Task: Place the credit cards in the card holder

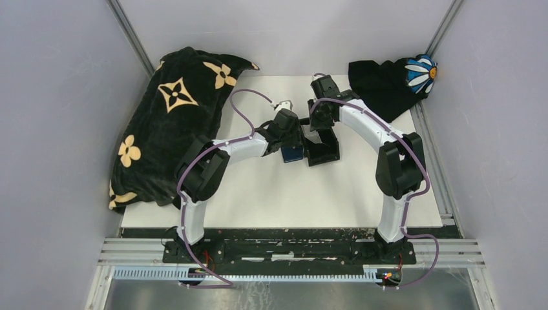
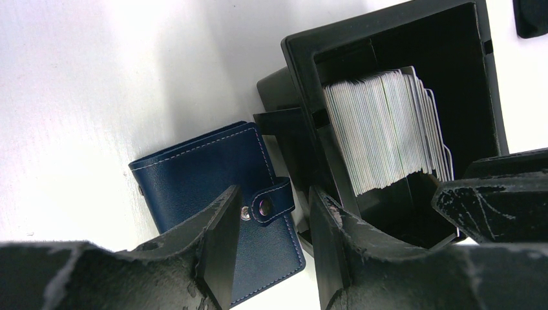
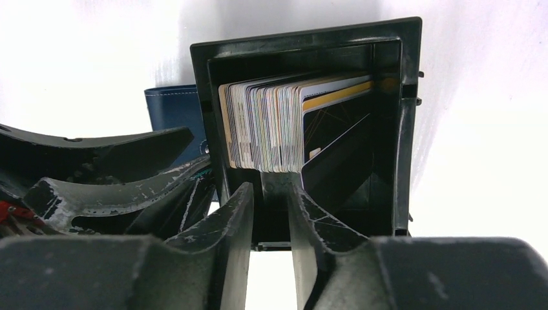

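The navy card holder (image 2: 194, 187) lies flat with its strap (image 2: 271, 202) unsnapped at the right edge. Right beside it stands an open black box (image 3: 407, 148) holding a leaning row of cards (image 3: 268, 126). My left gripper hangs over the holder, its fingers part open; its fingers (image 2: 223, 232) sit to either side of the strap with nothing gripped. Above the far part of the box is my right gripper, also parted a little and empty, its fingertips just short of the cards. From above, both arms hide much of the holder and box.
A black patterned cushion (image 1: 161, 123) fills the left side. Dark cloth with a blue flower (image 1: 421, 74) lies at the back right. The front of the white table (image 1: 291, 200) is clear. Left gripper and box stand very close together.
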